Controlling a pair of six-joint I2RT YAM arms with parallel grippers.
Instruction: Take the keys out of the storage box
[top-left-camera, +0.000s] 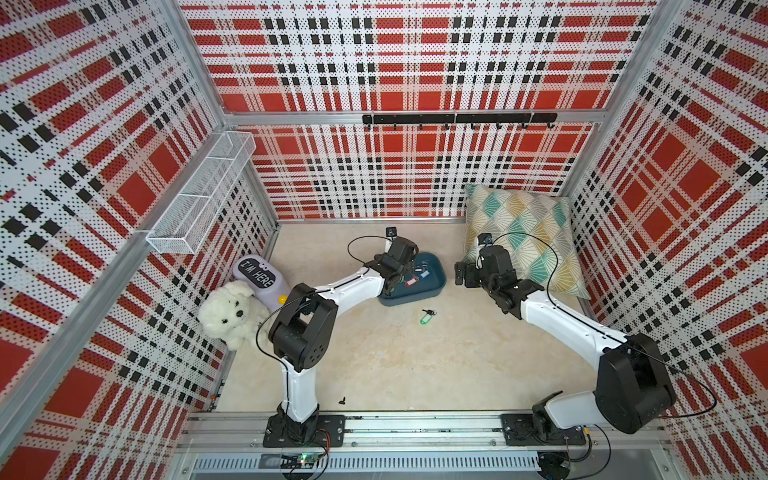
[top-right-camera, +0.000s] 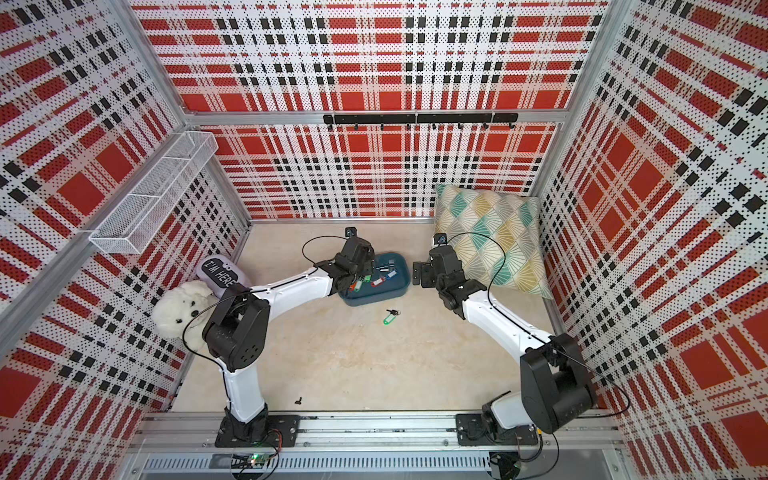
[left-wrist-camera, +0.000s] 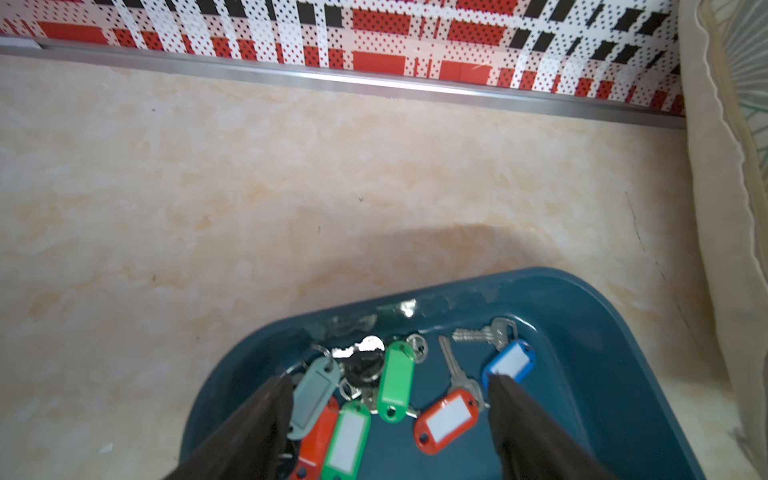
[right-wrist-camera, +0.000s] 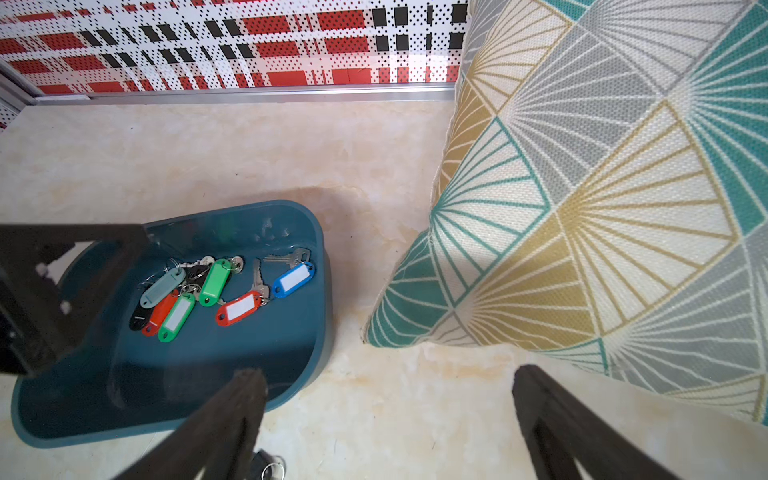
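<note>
Inside the dark teal storage box (left-wrist-camera: 560, 292) lie several keys with coloured tags. At the box's left side are a grey tag (left-wrist-camera: 314, 397), a red one and two green ones, bunched together. A red-tagged key (left-wrist-camera: 446, 421) and a blue-tagged key (left-wrist-camera: 509, 361) are spread further right. Over the box hangs my left gripper, fingers apart and holding nothing. One key with a green tag (top-left-camera: 426, 317) rests on the table in front of the box. My right gripper stands open and empty, just right of the box.
A patterned cushion (top-left-camera: 520, 232) leans at the back right, close behind the right arm. On the left are a white plush dog (top-left-camera: 228, 312) and an "I'M HERE" item (top-left-camera: 268, 280). The front middle of the table is mostly clear.
</note>
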